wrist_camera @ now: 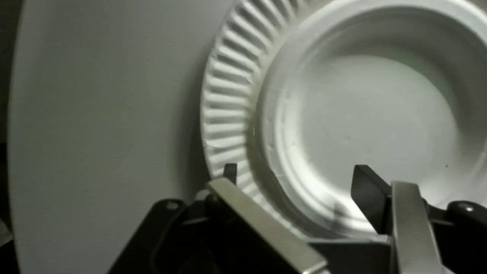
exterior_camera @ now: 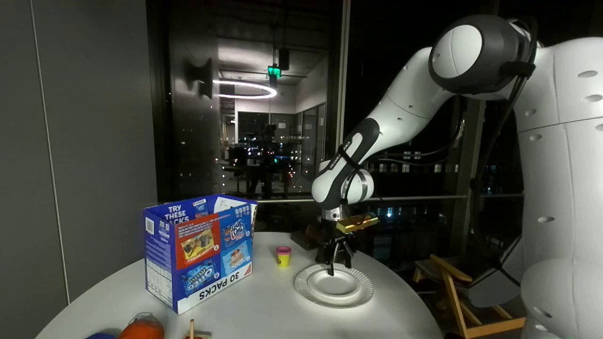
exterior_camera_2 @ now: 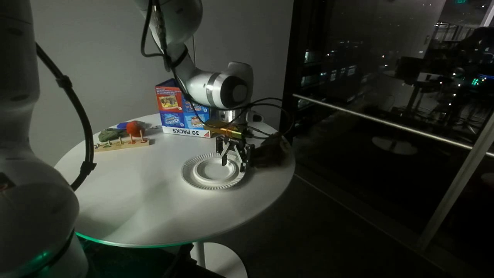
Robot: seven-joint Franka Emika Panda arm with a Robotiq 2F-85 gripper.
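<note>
A white paper plate with a fluted rim (exterior_camera: 302, 286) lies on the round table, and a smaller white bowl (exterior_camera: 336, 284) sits in it. My gripper (exterior_camera: 339, 266) points down at the plate's far side. Its fingers are spread apart in the wrist view, where one fingertip (wrist_camera: 230, 171) is by the plate's fluted edge and the other fingertip (wrist_camera: 363, 182) is over the inside of the bowl. Both rims pass through the gap, and neither looks clamped. Whether the fingertips touch the plate or bowl cannot be made out.
A tall blue snack box (exterior_camera: 213, 254) stands to the left, with a pink-lidded yellow tub (exterior_camera: 283, 256) between it and the plate. An orange object (exterior_camera_2: 135, 129) and a wooden peg board (exterior_camera_2: 122, 144) lie farther off. A dark object (exterior_camera_2: 273, 150) sits near the table edge.
</note>
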